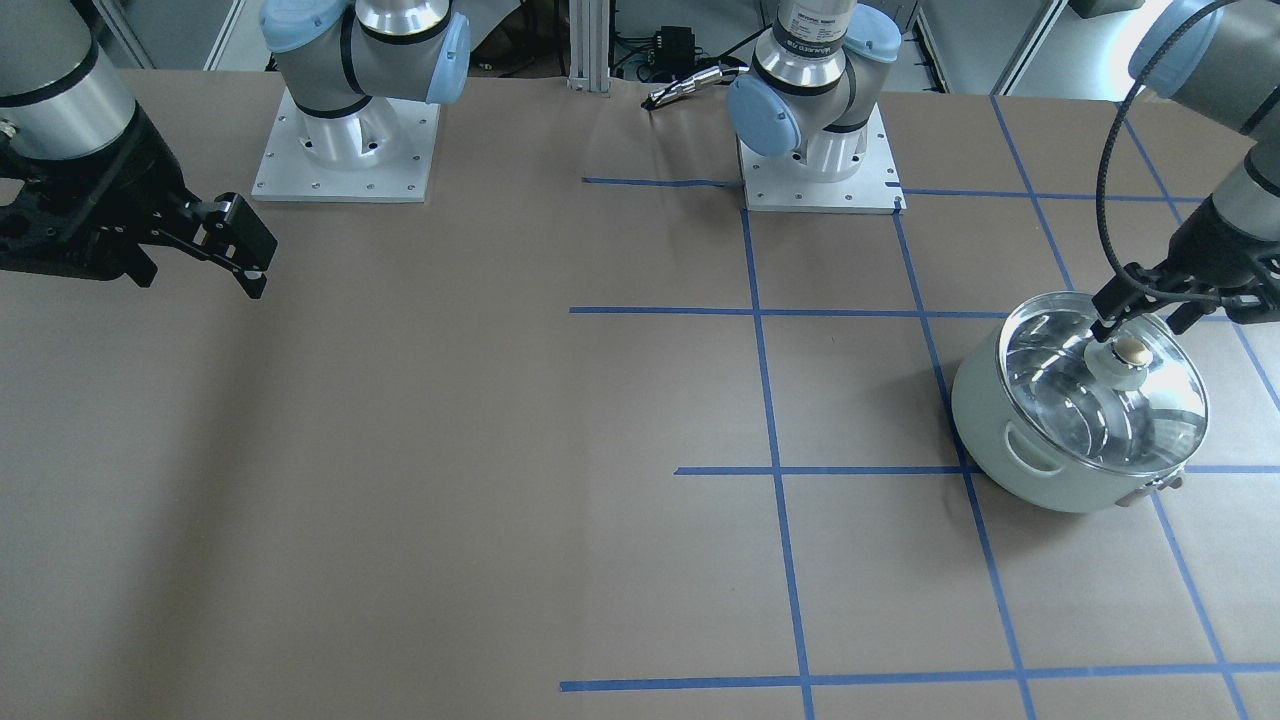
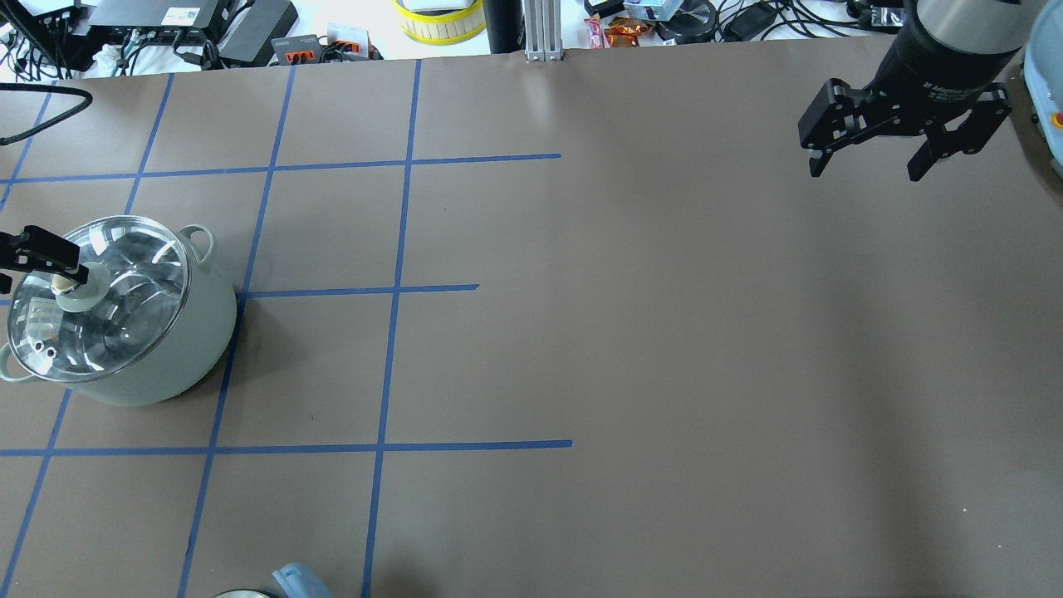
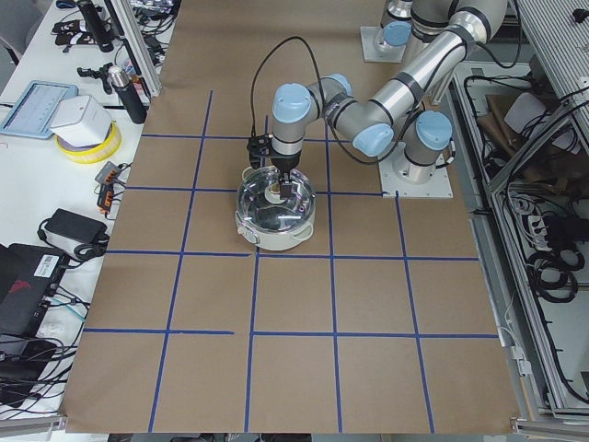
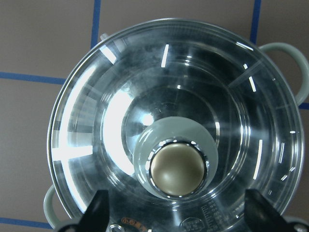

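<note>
A pale green pot [image 1: 1008,432] with a glass lid [image 2: 120,329] sits on the taped grid at the right of the front view. The lid's round knob [image 4: 176,169], metal-topped, is centred low in the wrist view. My gripper hangs just above the lid at the knob, its two dark fingers apart at the bottom corners of the wrist view, open, with the knob between and slightly beyond them. In the left view the arm stands over the pot, hiding part of the lid.
A second arm's gripper [image 2: 887,149] hangs at the far side, well apart from the pot. Cluttered side shelves [image 3: 92,203] border the table. The middle and front of the table are clear.
</note>
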